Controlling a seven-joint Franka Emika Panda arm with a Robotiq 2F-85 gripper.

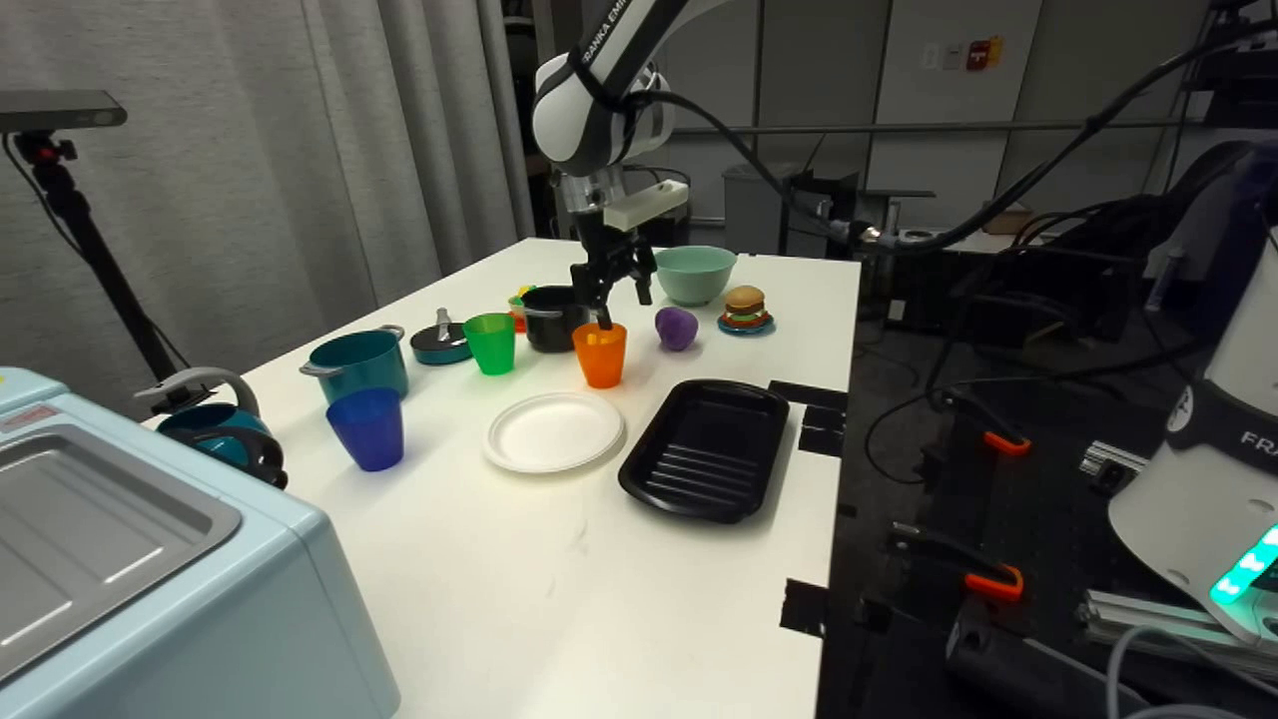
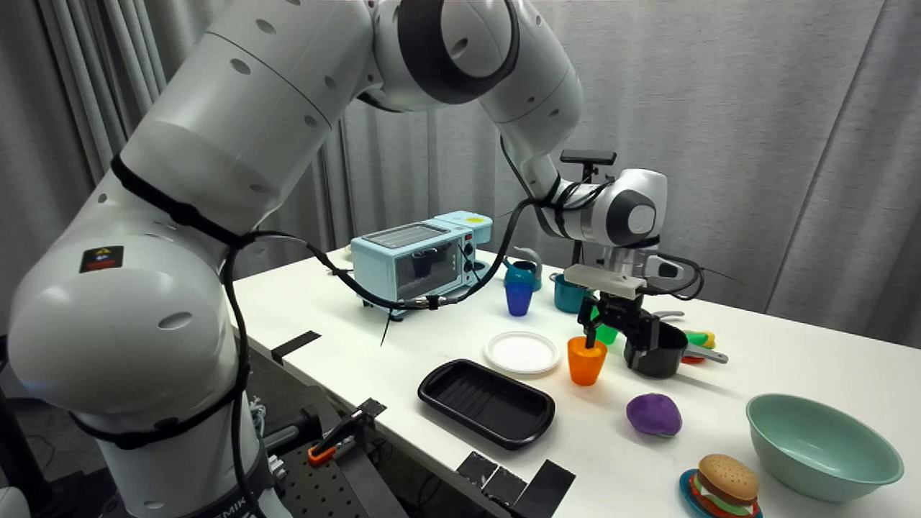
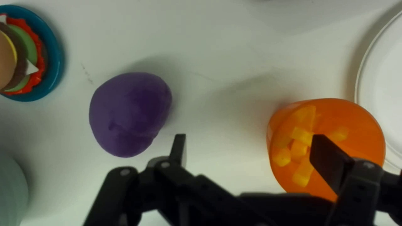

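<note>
An orange cup [image 1: 600,360] stands upright on the white table with several yellow pieces [image 3: 301,150] inside. My gripper is open, with nothing held between its fingers. One finger [image 2: 591,332] reaches the cup's mouth. From these views I cannot tell whether its tip is inside the rim or just above it. The other finger [image 3: 179,150] is outside the cup, on the side towards a purple object [image 3: 130,113]. In the wrist view, the right finger hides part of the cup.
A white plate [image 1: 554,432] and black tray [image 1: 707,449] lie near the cup. Close behind the gripper is a black pot [image 2: 665,350]. Nearby stand a green cup [image 1: 490,344], green bowl [image 2: 820,444] and toy burger [image 2: 725,483]. The table's near middle is clear.
</note>
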